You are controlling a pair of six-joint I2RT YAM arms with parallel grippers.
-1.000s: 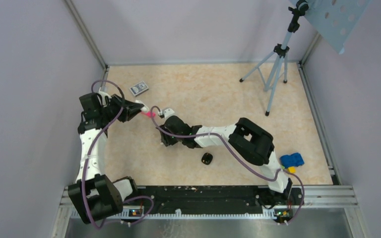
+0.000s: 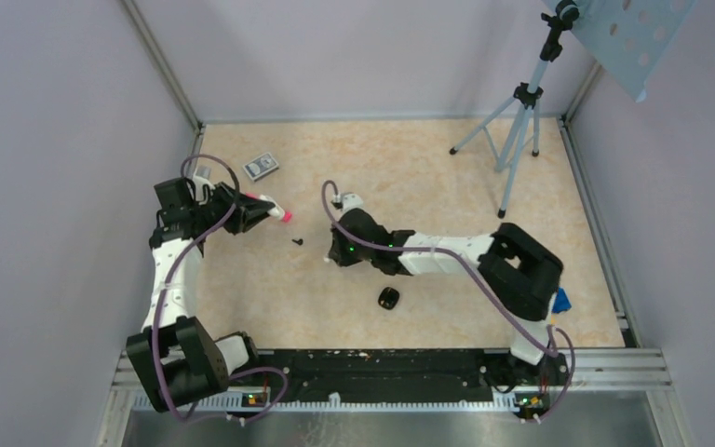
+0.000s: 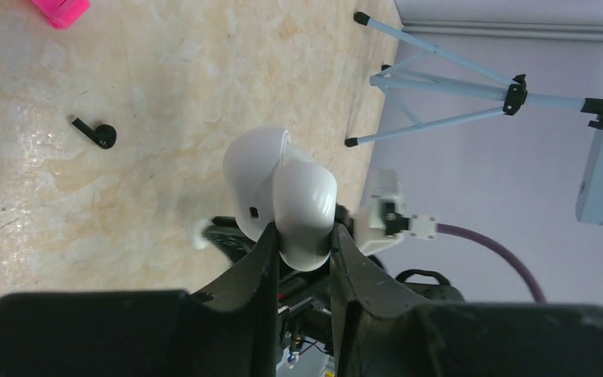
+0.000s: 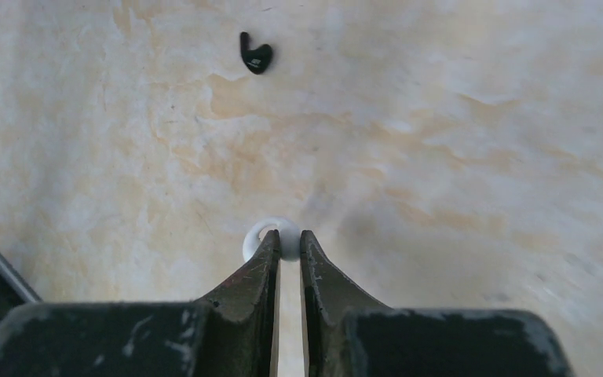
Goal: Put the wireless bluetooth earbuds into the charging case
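In the left wrist view my left gripper is shut on a white charging case [image 3: 305, 208], held above the table's left part. My right gripper is shut on a small white earbud [image 4: 255, 245], low over the table near its middle, right of the left gripper. A black earbud [image 2: 297, 241] [image 3: 94, 133] [image 4: 254, 55] lies loose between the two arms. A dark, rounded object [image 2: 388, 298] lies below the right arm.
A pink object [image 3: 61, 9] is beside the left gripper. A grey box [image 2: 261, 166] lies at the back left, a tripod [image 2: 512, 158] stands at the back right, and a blue object [image 2: 561, 301] at the front right. The back middle is clear.
My right gripper has moved right, away from the left one, with its arm swinging right. The left gripper has shifted slightly right since a second ago, still with the case.
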